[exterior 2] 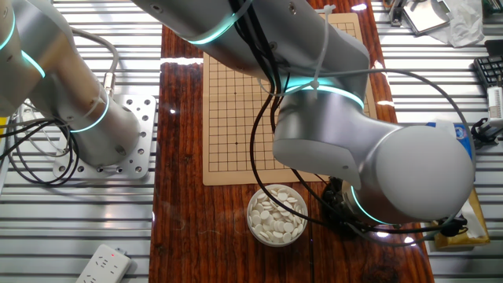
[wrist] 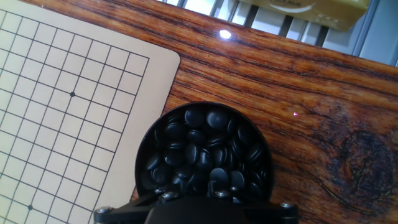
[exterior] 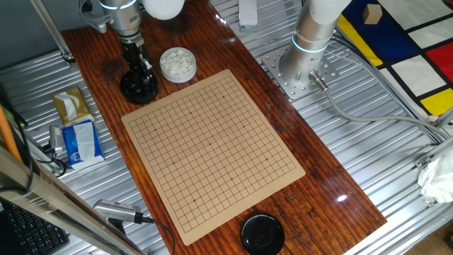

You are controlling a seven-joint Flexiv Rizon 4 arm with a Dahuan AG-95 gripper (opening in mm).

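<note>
Black round stones [wrist: 198, 149] fill a round black bowl [wrist: 144, 149] in the wrist view. My gripper reaches in over the bowl's near side, its tips close together among the stones; whether a stone is between them does not show. In exterior view 1 the gripper [exterior: 145, 76] points down into the same bowl [exterior: 129, 93] at the board's far left corner. The bare Go board [exterior: 205, 152] lies flat on the wooden table. Beside the black bowl stands a white bowl [exterior: 163, 62] of white stones [exterior: 180, 64].
An empty-looking black dish [exterior: 262, 234] sits past the board's near edge. Tissue packs [exterior: 83, 144] lie off the table on the left. My arm's base [exterior: 301, 67] stands to the right. The wood right of the black bowl [wrist: 323, 118] is clear.
</note>
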